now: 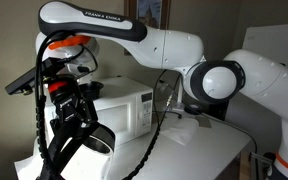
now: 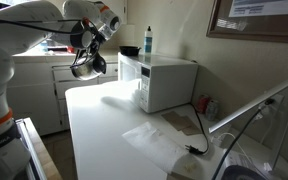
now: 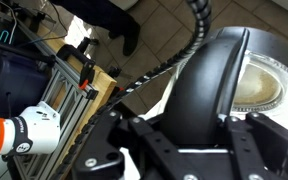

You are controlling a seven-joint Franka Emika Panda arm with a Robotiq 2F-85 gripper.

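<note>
A silvery, round-mouthed pot (image 2: pixel 86 71) with a black handle hangs tilted in the air near the left end of the white table in the second exterior view. My gripper (image 2: pixel 99 62) is at its handle and appears shut on it. In the wrist view the thick black handle (image 3: pixel 209 85) runs from the fingers to the pot's pale, ringed opening (image 3: pixel 256 85); the handle hides the fingertips. The first exterior view shows the gripper (image 1: pixel 76 125) close to the camera, with the pot's pale body (image 1: pixel 94 160) beneath it.
A white microwave (image 2: pixel 169 83) stands on the table (image 2: pixel 114 140), with a black pan (image 2: pixel 130 50) and a bottle (image 2: pixel 148 40) on top. White cloth or paper (image 2: pixel 156 145) lies farther along. The table's middle is clear. A dark cable loops around the arm.
</note>
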